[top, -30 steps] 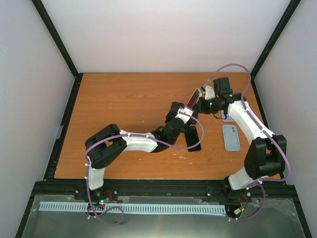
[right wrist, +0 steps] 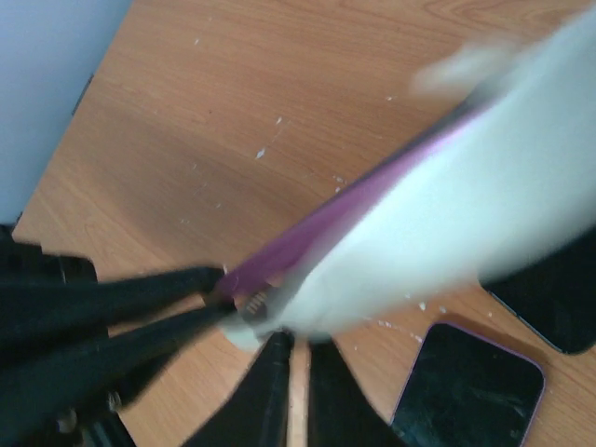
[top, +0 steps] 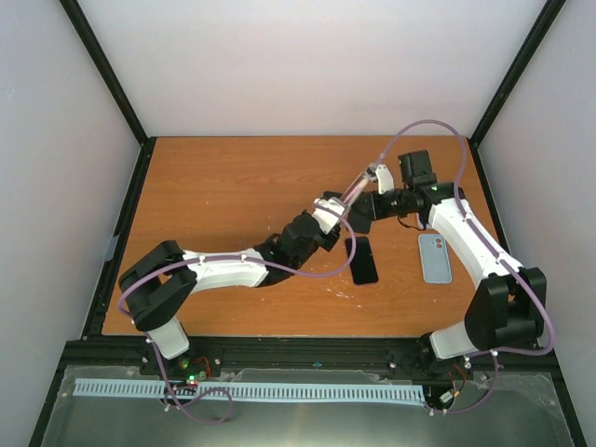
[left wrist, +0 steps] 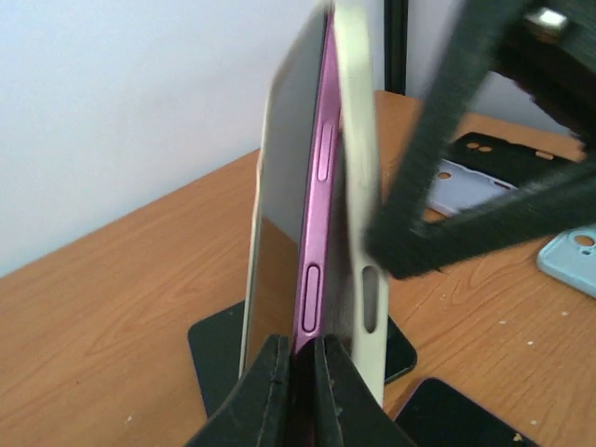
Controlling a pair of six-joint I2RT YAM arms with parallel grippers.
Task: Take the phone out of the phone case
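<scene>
In the left wrist view the phone (left wrist: 318, 214) stands tilted, its purple side edge facing me. My left gripper is shut on its lower part. The pale case (left wrist: 361, 186) runs along the phone's right side, a dark gap between them; a pale rim (left wrist: 252, 270) also shows on the left. Close to the case, a dark, blurred finger (left wrist: 405, 244) of my right gripper shows. In the right wrist view its fingertips lie close together at the blurred case's near edge. Whether they hold that edge cannot be told.
On the table beneath lie dark phones (top: 363, 261) (left wrist: 219, 349). To the right are a light blue case (top: 435, 258), a lilac case (left wrist: 463, 189) and a black one (left wrist: 507, 160). The table's left half (top: 214, 205) is mostly free.
My left arm has swung left and slightly towards the front, and its gripper tilts more. The phone and case now appear narrower from above. My right gripper has shifted slightly left and towards the front.
</scene>
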